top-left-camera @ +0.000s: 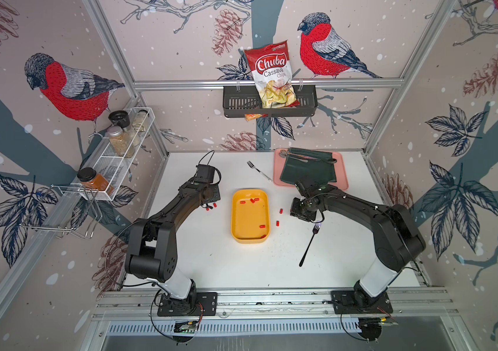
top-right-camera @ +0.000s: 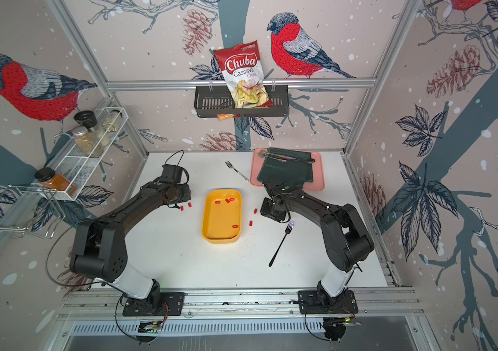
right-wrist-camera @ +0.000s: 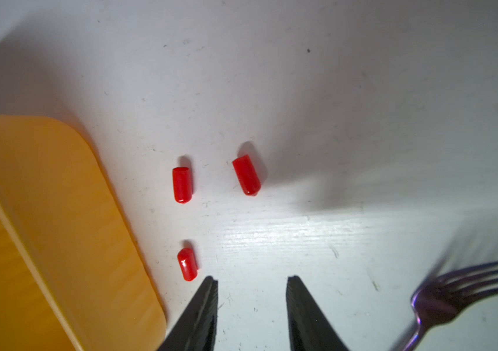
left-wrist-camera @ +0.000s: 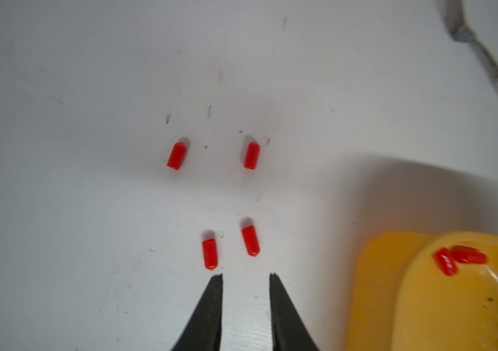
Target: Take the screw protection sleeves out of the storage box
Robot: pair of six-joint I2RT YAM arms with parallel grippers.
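Note:
Several red sleeves lie in the yellow storage box (top-left-camera: 250, 219), one pair near its far end (left-wrist-camera: 468, 255). My left gripper is above the table left of the box, part open and empty, over several loose red sleeves (left-wrist-camera: 250, 239). My right gripper stands open and empty right of the box, with three red sleeves (right-wrist-camera: 246, 175) on the table below it.
A purple fork (right-wrist-camera: 436, 304) lies near my right gripper. A silver fork (top-left-camera: 259, 169) and a pink tray (top-left-camera: 340, 178) with a dark green board and utensils sit at the back. The front middle is clear.

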